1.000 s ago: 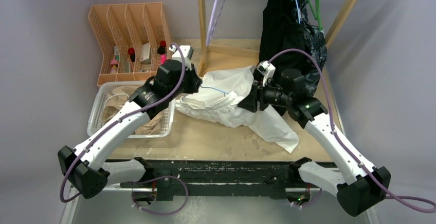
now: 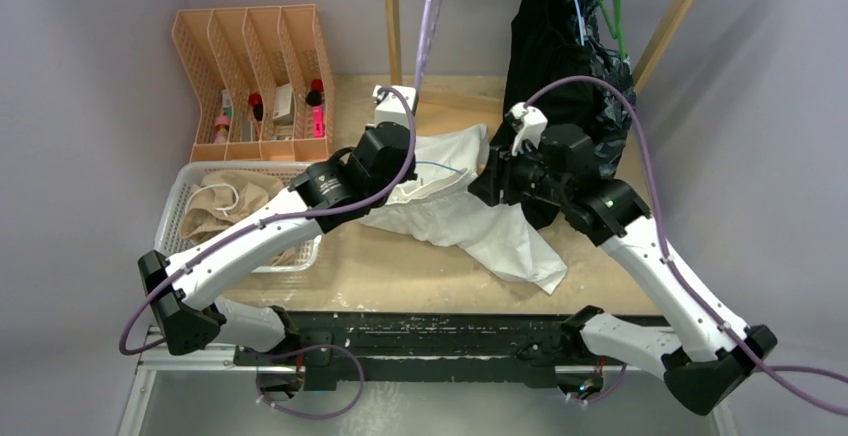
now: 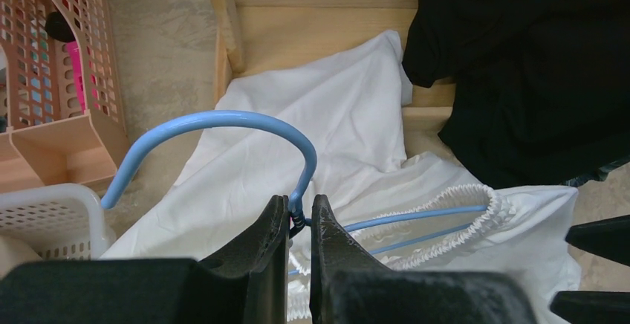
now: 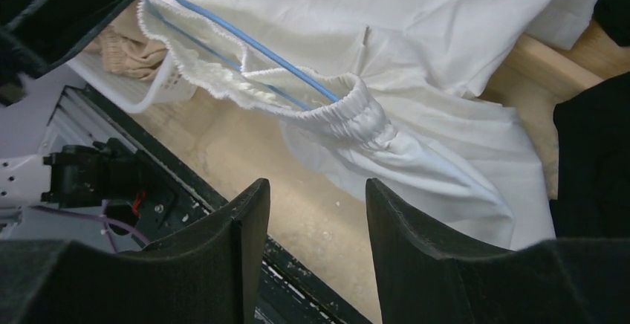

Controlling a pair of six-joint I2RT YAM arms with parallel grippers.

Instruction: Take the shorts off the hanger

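My left gripper is shut on the neck of a light blue hanger [image 3: 223, 118], just below its hook. The white shorts [image 2: 500, 236] drape over the board, their ruffled waistband [image 4: 356, 116] still around the hanger's lower bars, as both wrist views show. My right gripper stands open to the right of the waistband, above the shorts, with nothing between its fingers.
Dark garments [image 2: 540, 56] hang at the back right in a wooden frame [image 2: 672, 16]. A peach organiser [image 2: 230, 46] stands back left, with a white basket [image 2: 290, 266] of beige cloth in front. The board's front is bare.
My left gripper has moved right and slightly toward the back with the hanger. My right gripper is now a little higher in the top view than about a second ago.
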